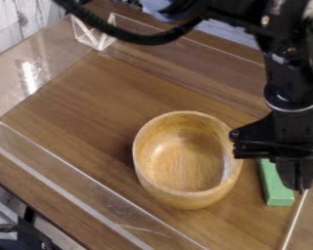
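Note:
A wooden bowl point(182, 166) sits empty on the wooden table, slightly right of centre in the camera view. To its right lies a green block point(276, 190), partly covered by my gripper point(297, 178). The black gripper hangs over the upper part of that block at the right edge, fingers pointing down. Its fingertips look close together, and I see nothing held between them.
The wooden table point(94, 107) is clear left of and behind the bowl. Clear plastic edging point(81, 178) runs along the left and front, with a white bracket point(94, 31) at the back left. A black cable arches across the top.

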